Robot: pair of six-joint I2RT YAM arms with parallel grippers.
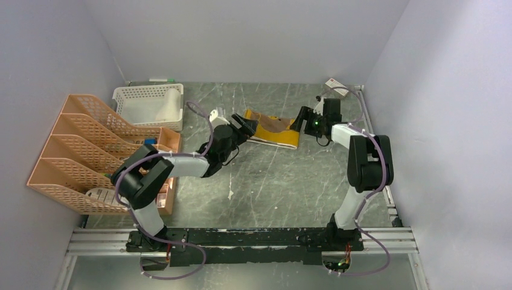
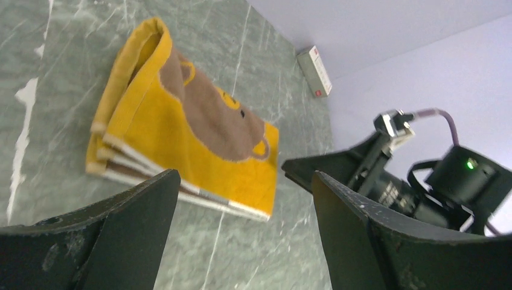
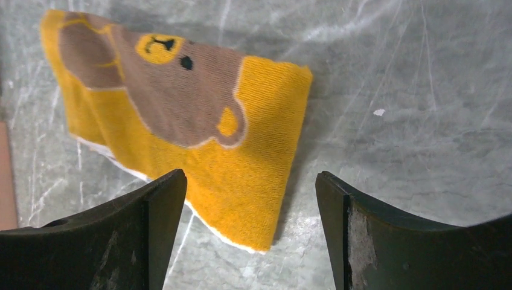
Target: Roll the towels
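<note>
A yellow towel with a brown pattern (image 1: 281, 134) lies folded on the grey table, towards its back. Its left end is raised in a loose fold, seen best in the left wrist view, where the towel (image 2: 187, 127) lies beyond the fingers. My left gripper (image 1: 250, 126) hangs at the towel's left end, open, nothing between its fingers. At the other end is my right gripper (image 1: 301, 120), likewise open and empty. Between and beyond its fingertips, the right wrist view has the towel's flat right part (image 3: 253, 145) resting on the table.
A white basket (image 1: 149, 89) with a pale roll in it stands at the back left. In front of it is an orange compartment rack (image 1: 72, 124). A small white box (image 1: 336, 86) sits at the back right. The table's front middle is clear.
</note>
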